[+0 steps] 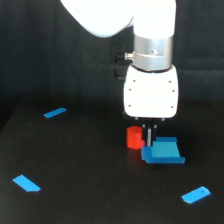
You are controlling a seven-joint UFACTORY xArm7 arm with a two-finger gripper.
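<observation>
A small red block point(134, 138) stands on the black surface, right against or very near the left side of a shallow blue tray point(168, 159). My gripper point(149, 138) points down from the white arm, its fingertips low at the tray's left edge and just right of the red block. The two dark fingers look close together. At this size I cannot tell how wide the fingers stand, nor whether the fingers touch the block or the tray.
Blue tape strips mark the surface: one at the far left point(55, 113), one at the near left point(26, 184) and one at the near right point(196, 195). The left and front of the surface are clear.
</observation>
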